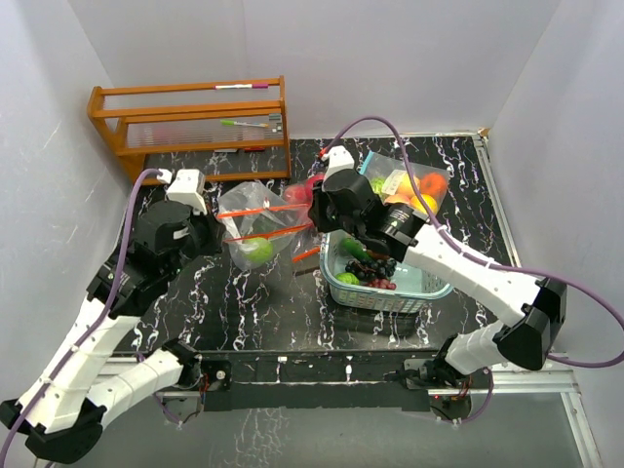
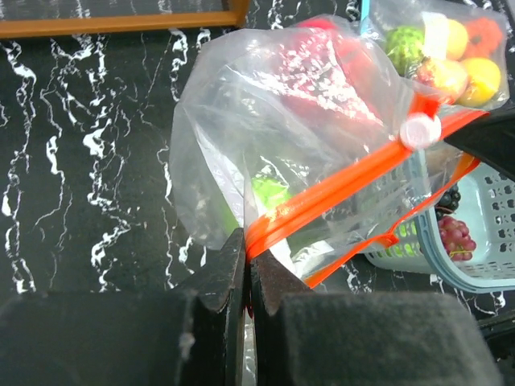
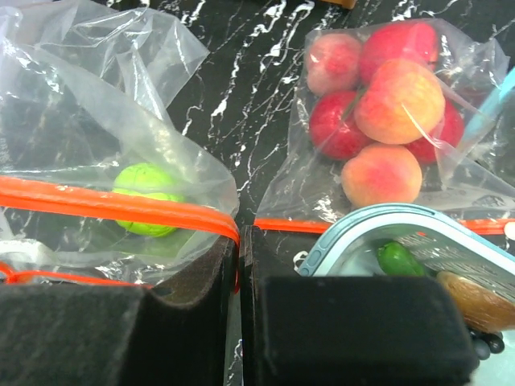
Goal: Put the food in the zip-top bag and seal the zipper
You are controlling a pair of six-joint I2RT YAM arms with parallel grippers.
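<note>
A clear zip bag [image 1: 244,210] with an orange zipper hangs between my grippers, a green round food [image 1: 257,249] inside it. My left gripper [image 1: 216,229] is shut on one end of the zipper edge [image 2: 322,190]. My right gripper [image 1: 318,210] is shut on the other end; in the right wrist view the orange strip [image 3: 121,205] runs into its fingers [image 3: 240,249]. The two zipper strips stand apart between the grippers. A second bag of red fruit and peaches [image 3: 386,121] lies behind, beside the blue basket [image 1: 385,297] holding grapes and other food.
A wooden rack [image 1: 195,107] stands at the back left. Another bag of mixed fruit [image 1: 414,180] lies at the back right. The dark marble table [image 1: 185,312] is clear at the front left.
</note>
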